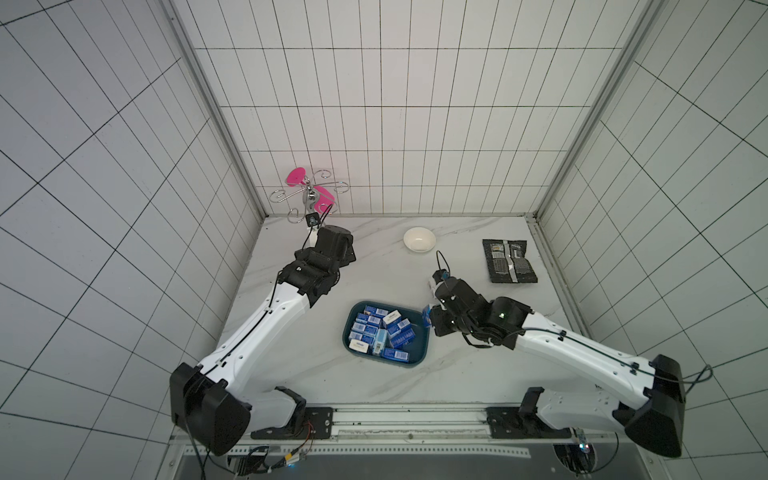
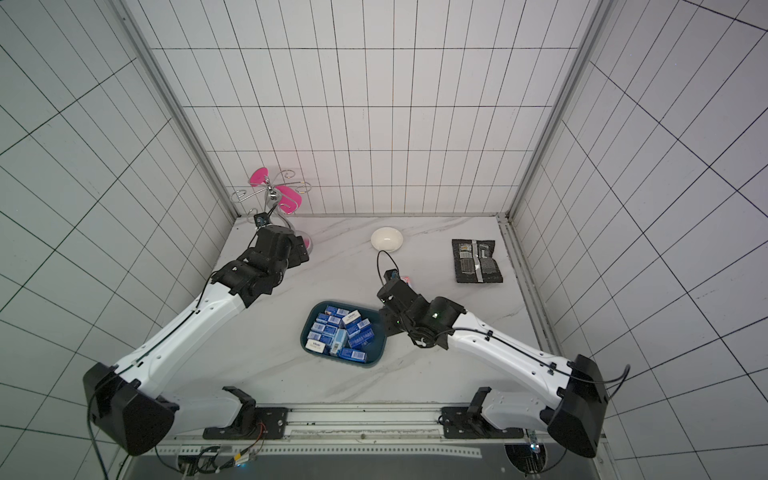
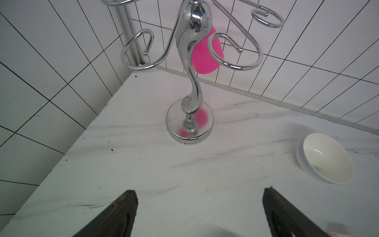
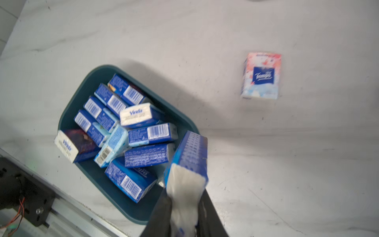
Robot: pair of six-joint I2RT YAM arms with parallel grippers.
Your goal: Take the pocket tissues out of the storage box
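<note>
A blue and white tissue pack (image 4: 187,165) is pinched in my right gripper, raised above the right rim of the dark teal storage box (image 4: 179,114). Inside the box lie several more packs, among them a Vinda pack (image 4: 136,115) with a white end and a light blue pack (image 4: 113,145). A pink and white Tempo pack (image 4: 261,75) lies flat on the table outside the box. In the left wrist view, my left gripper hangs open over bare table, its two dark fingers wide apart.
A white bowl (image 1: 419,239) stands toward the back, and a black pouch (image 1: 509,261) lies at the back right. The chrome stand with pink discs (image 3: 190,79) rises near my left gripper. Free table lies right of the box.
</note>
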